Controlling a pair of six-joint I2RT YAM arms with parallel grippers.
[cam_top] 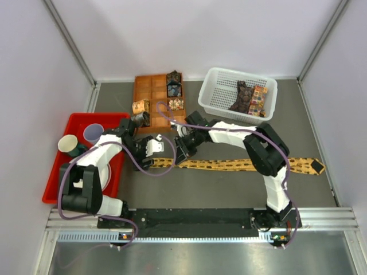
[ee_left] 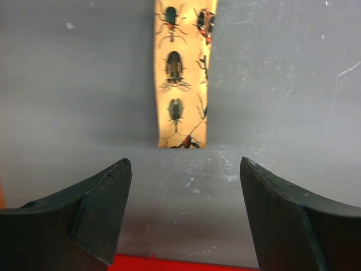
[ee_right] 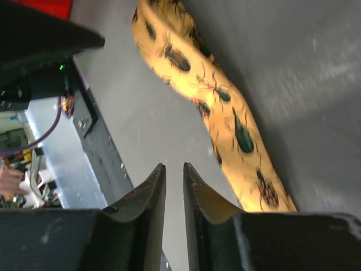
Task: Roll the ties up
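A yellow tie printed with dark beetles [cam_top: 229,165] lies stretched left to right across the table. Its squared narrow end [ee_left: 182,127] is flat in the left wrist view, just ahead of my left gripper, whose fingers stand wide open and empty. My right gripper [cam_top: 180,160] is low over the tie near that left end. In the right wrist view its fingers [ee_right: 155,195] are a small gap apart with nothing between them, beside the tie [ee_right: 234,132]. A dark finger of the left arm [ee_right: 45,42] shows there at upper left.
An orange divided organizer [cam_top: 157,94] holding several rolled ties stands at the back. A white basket [cam_top: 221,91] with folded ties is behind right. The red tray [cam_top: 77,121] with cups lies at left. Table in front of the tie is clear.
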